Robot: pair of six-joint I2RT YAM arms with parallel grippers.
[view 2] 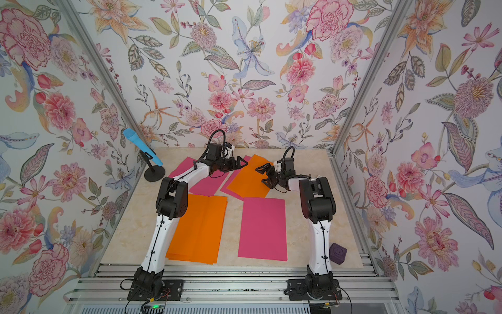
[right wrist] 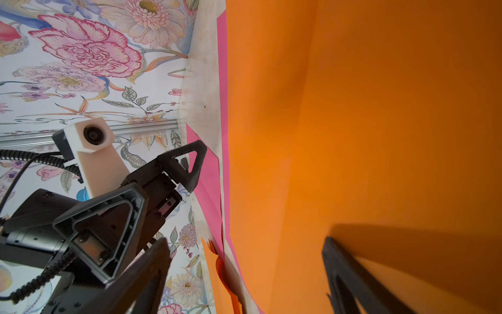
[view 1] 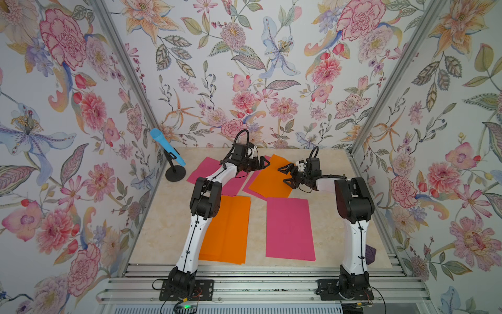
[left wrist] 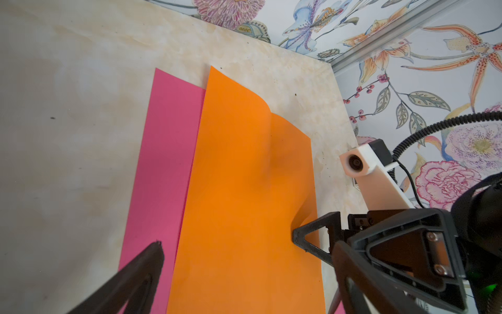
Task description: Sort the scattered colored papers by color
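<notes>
At the back centre an orange sheet [view 1: 269,184] lies slantwise over a pink sheet [left wrist: 162,157], whose strip shows along one side. A bend runs through the orange sheet near its far end. Over its left side stands my left gripper [view 1: 262,163], open and holding nothing. From the right, my open right gripper [view 1: 287,175] hangs close above the same sheet, its shadow falling on the orange. Another pink sheet [view 1: 201,168] lies at back left, partly behind the left arm. In front are an orange pile [view 1: 230,230] at left and a pink pile [view 1: 289,228] at right.
A blue microphone-like object [view 1: 166,146] on a black round stand [view 1: 175,173] occupies the back left corner. A dark purple block [view 2: 337,253] sits at the front right. Bare table [view 1: 326,219] shows right of the pink pile.
</notes>
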